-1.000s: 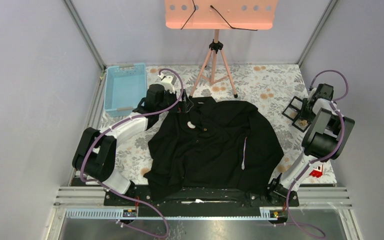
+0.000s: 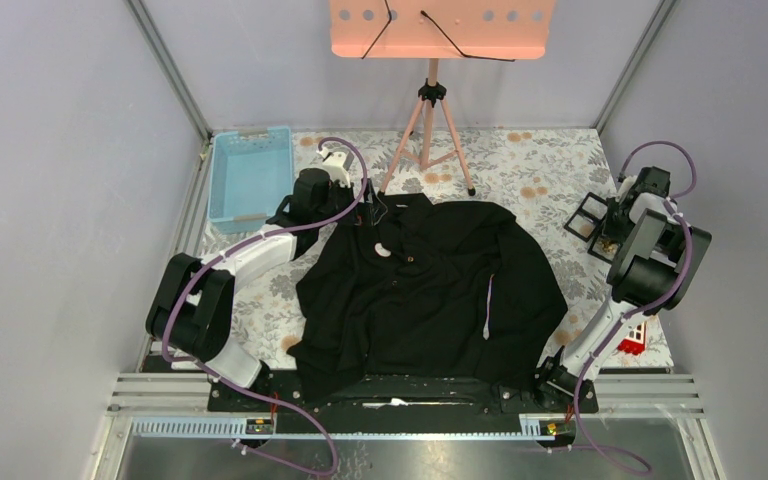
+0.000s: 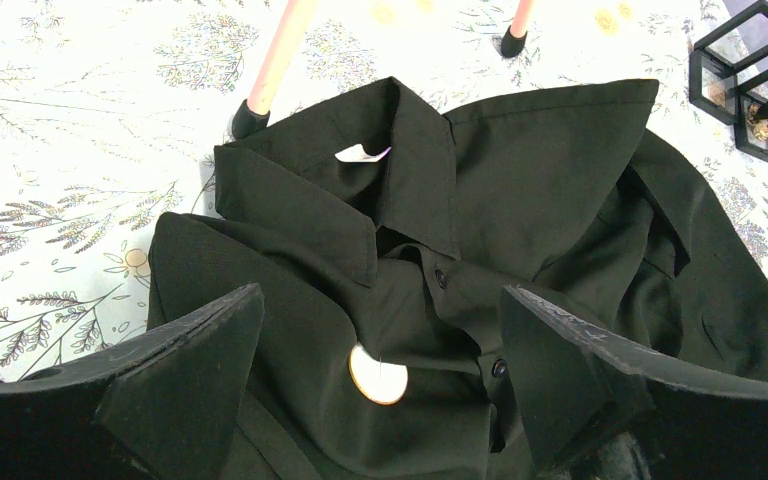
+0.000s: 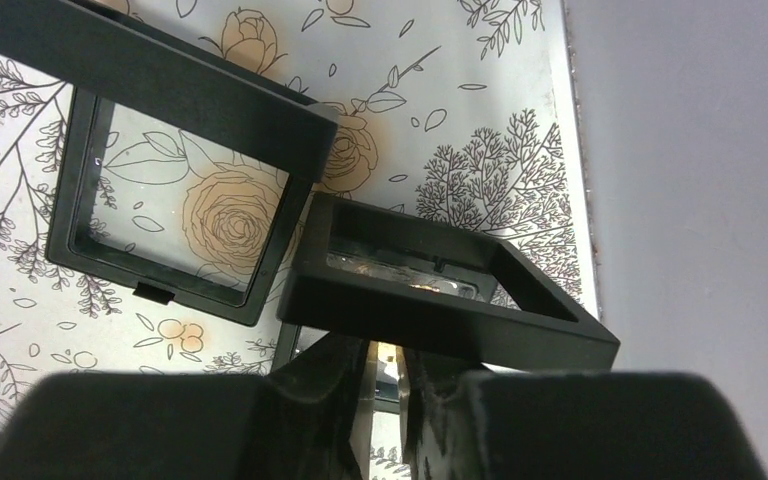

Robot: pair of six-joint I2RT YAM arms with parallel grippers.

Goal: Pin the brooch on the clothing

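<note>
Black clothing with buttons lies spread over the middle of the table. My left gripper hangs open above its upper left part, with nothing held. At the far right, my right gripper is down at the black display frames. Its fingers are close together at the nearer frame, with a gold, shiny brooch showing in the narrow gap; whether it is held, I cannot tell. The brooch also shows in a frame in the left wrist view.
A pink stand stands at the back centre. A blue basket sits at back left. A red object lies at front right, beside my right arm. The floral tabletop is bare at back right.
My right arm has shifted very slightly toward the back right at the display frames. My left arm and the clothing stay as they were.
</note>
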